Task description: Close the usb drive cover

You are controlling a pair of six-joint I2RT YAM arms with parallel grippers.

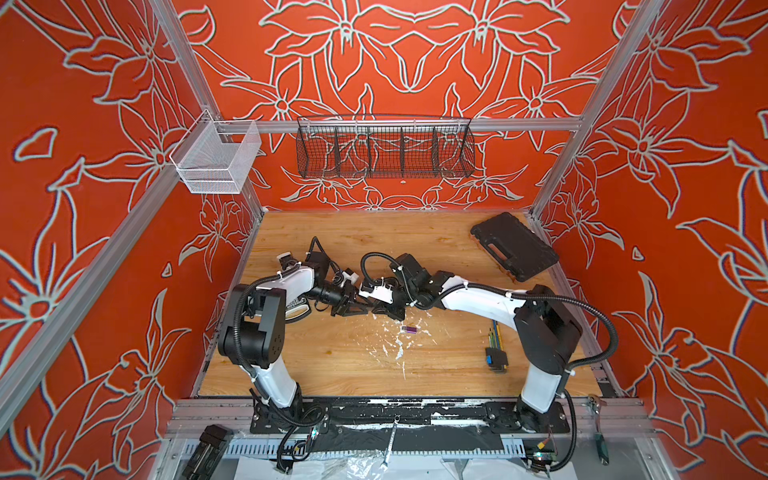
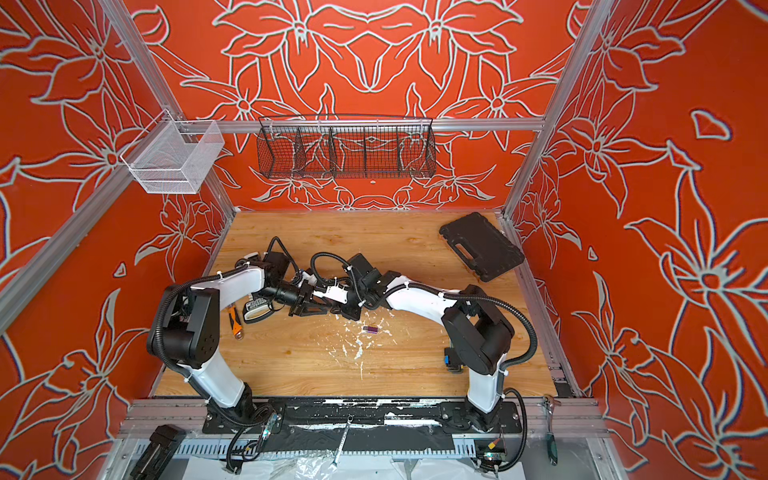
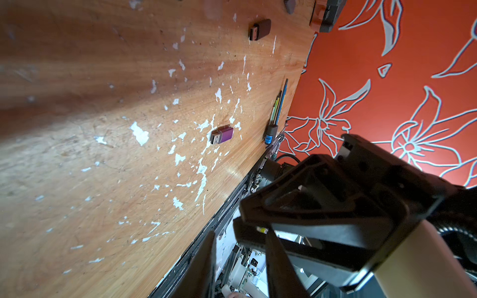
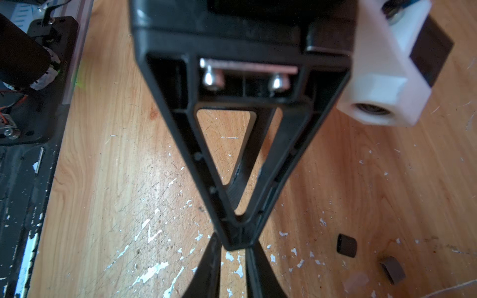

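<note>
A purple USB drive (image 3: 223, 134) with its metal plug showing lies on the scuffed table (image 3: 99, 198); it also shows in the top left view (image 1: 410, 329). A darker drive (image 3: 260, 29) lies farther off in the left wrist view. Two small dark pieces, a block (image 4: 346, 244) and a folded piece (image 4: 393, 268), appear in the right wrist view; whether either is a cover I cannot tell. My left gripper (image 1: 360, 310) and right gripper (image 1: 388, 312) are close together above mid-table, behind the purple drive. Their fingertips stand slightly apart in the wrist views, with nothing visible between them.
A black case (image 1: 513, 244) lies at the back right. Pens in a dark holder (image 1: 496, 356) are near the right arm, and tools lie by the left arm. Wire baskets (image 1: 385, 148) hang at the back. The back and front middle of the table are clear.
</note>
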